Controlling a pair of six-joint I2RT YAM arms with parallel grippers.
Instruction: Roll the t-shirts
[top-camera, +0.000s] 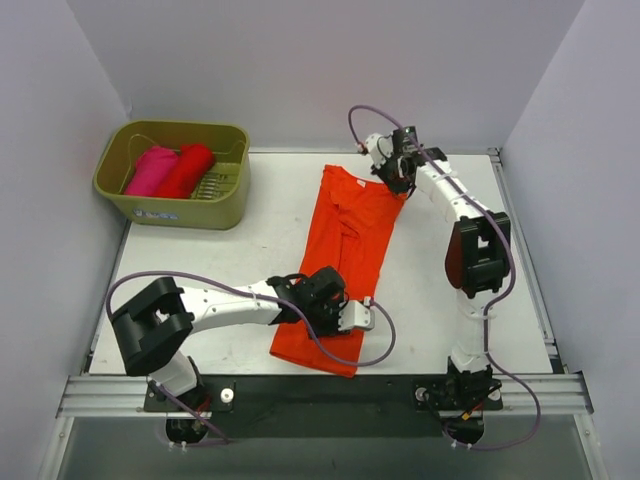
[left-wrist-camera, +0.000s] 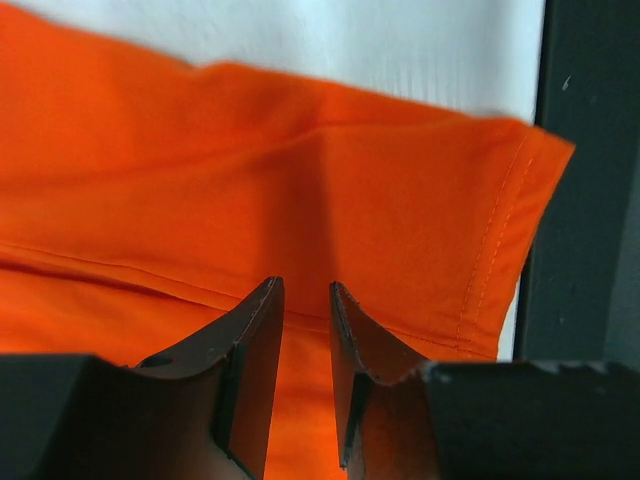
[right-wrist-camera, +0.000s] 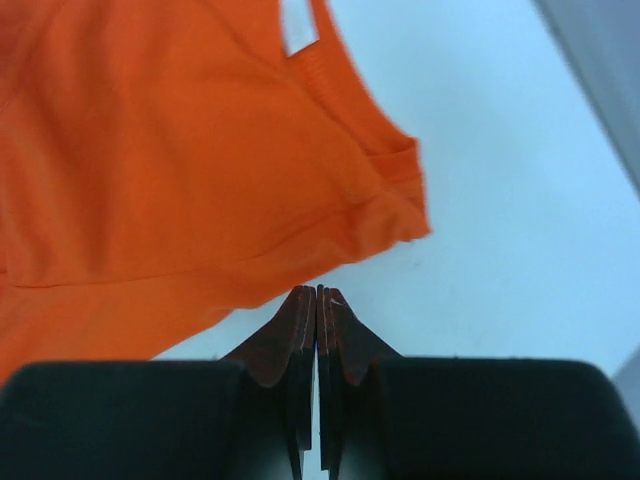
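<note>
An orange t-shirt (top-camera: 345, 235), folded into a long strip, stretches from the back of the white table to its front edge. Over its front part is my left gripper, partly open, with a gap between its fingers; the shirt (left-wrist-camera: 400, 210) lies beneath them, its stitched hem near the dark table edge. My right gripper is shut at the back right of the shirt. Nothing shows between its fingers, and the shirt's corner (right-wrist-camera: 395, 215) lies just beyond the tips. In the top view both arms hide parts of the cloth.
A green bin (top-camera: 240, 190) at the back left holds a red roll (top-camera: 186, 172) and a pink roll (top-camera: 152, 171). Bare table lies on both sides of the shirt. Cables loop from both arms above the table.
</note>
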